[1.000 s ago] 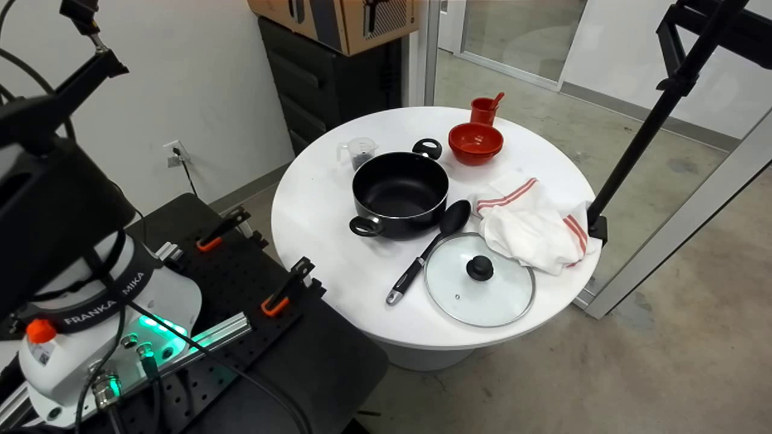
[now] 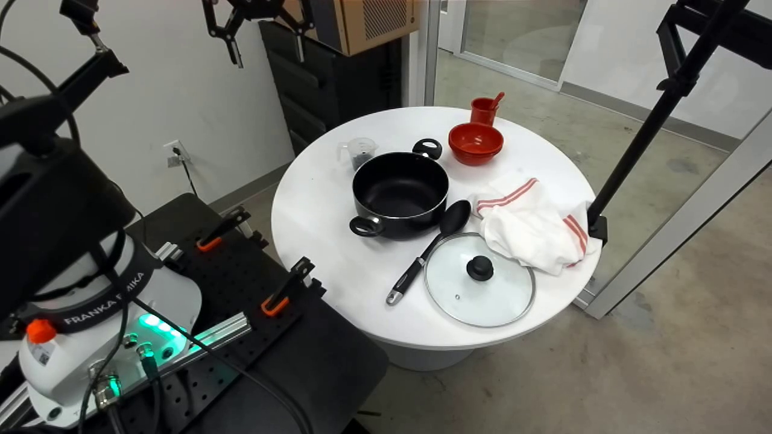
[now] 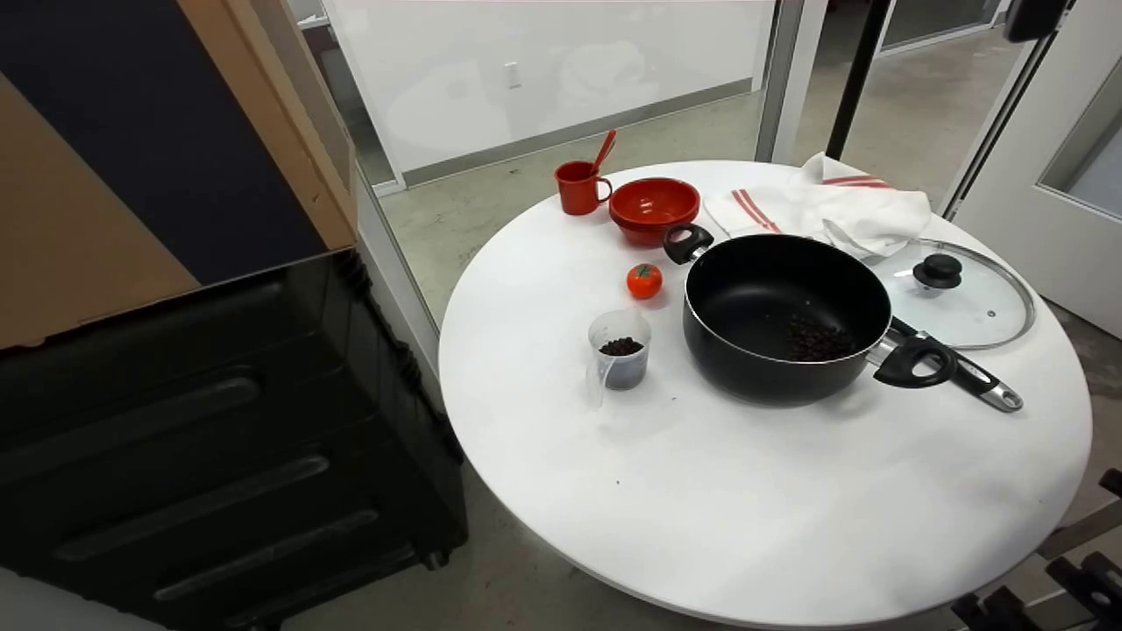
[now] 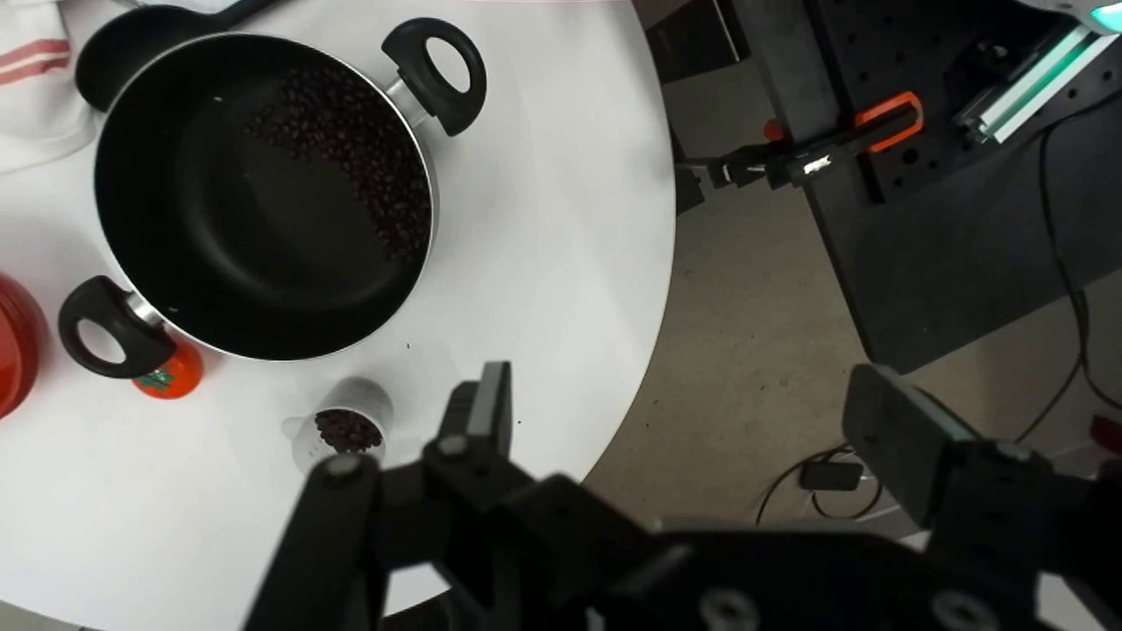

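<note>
My gripper (image 2: 267, 52) stands open and empty, high above the floor beyond the left rim of the table in exterior view 1. In the wrist view its fingers are wide apart, the left one over the white table (image 4: 557, 315) and the right one past its edge. A clear measuring cup (image 3: 621, 363) with dark beans inside stands upright on the table, apart from the gripper. Beside it is a black two-handled pot (image 3: 789, 326), uncovered, with dark beans (image 4: 358, 158) along one side of its floor. A tomato (image 3: 643, 280) lies near the pot's far handle.
Red bowls (image 3: 654, 210) and a red mug (image 3: 578, 189) stand at the far side. A glass lid (image 2: 463, 289), a black spoon (image 2: 427, 253) and a striped towel (image 2: 535, 231) crowd the pot's other side. Bare tabletop stretches across the front in exterior view 2.
In exterior view 1 my gripper has come lower and further left, showing more of its fingers. The things on the table keep their places.
</note>
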